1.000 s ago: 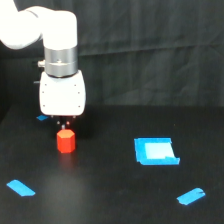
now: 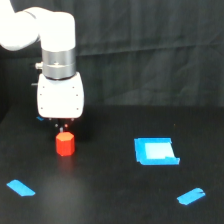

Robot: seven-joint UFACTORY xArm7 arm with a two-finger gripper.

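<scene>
A small red block [image 2: 65, 145] with an angular outline is on the dark table at the left. Straight above it is the white arm's gripper [image 2: 64, 127], pointing down, its fingertips close to the block's top. The fingers are dark against a dark background, so their spacing is hard to make out. Whether they touch the block cannot be told from this view.
To the right, a white square patch [image 2: 158, 151] is framed by blue tape [image 2: 140, 151]. Blue tape strips mark the front left [image 2: 20, 188] and front right [image 2: 191, 196]. Between block and patch the table is bare. A dark curtain [image 2: 150, 50] hangs behind.
The arm has shifted slightly left and a little lower in the picture. The red block appears a touch lower and further left in the picture. The taped patch has stayed put.
</scene>
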